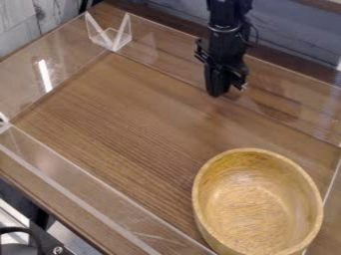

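The black robot arm reaches down from the top center of the camera view, its gripper low over the back part of the wooden tabletop. The fingers look shut, with nothing visible between them. A large light wooden bowl sits at the front right.
A clear plastic bracket-like piece stands at the back left. Clear strips run along the table's left and back edges. The middle and left of the tabletop are bare.
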